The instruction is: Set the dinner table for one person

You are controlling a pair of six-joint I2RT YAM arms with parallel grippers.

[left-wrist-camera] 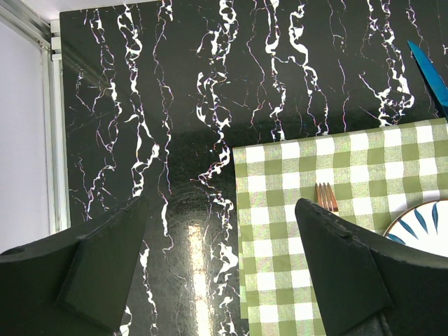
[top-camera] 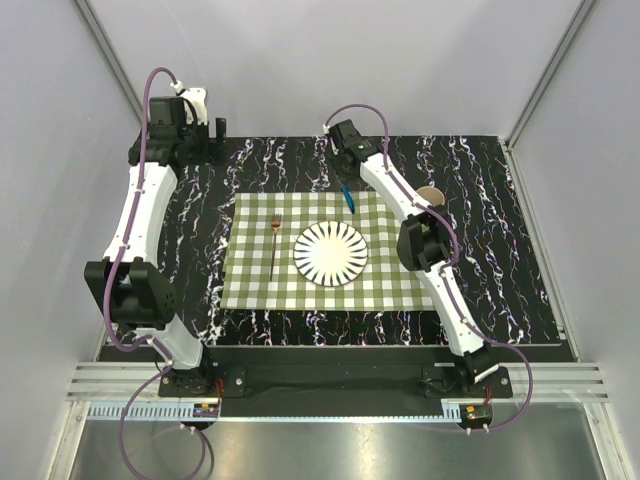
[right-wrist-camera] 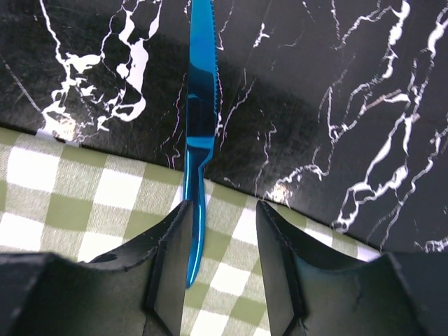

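A blue knife (right-wrist-camera: 201,112) lies across the placemat's far edge, its blade on the black table and its handle on the green checked placemat (top-camera: 400,285). Over the handle, my right gripper is part open; the handle shows in the gap, nearer the left finger, and no grip on it is visible. The white plate with dark blue streaks (top-camera: 331,253) rests mid-placemat. Left of it lies the copper fork (top-camera: 275,240), tines away from me. My left gripper hangs open and empty over bare table left of the placemat.
A beige cup (top-camera: 430,196) stands at the right, beyond the placemat's corner and close beside the right forearm. Bare black marble table (top-camera: 490,260) lies free on the far right, with less free room at the left.
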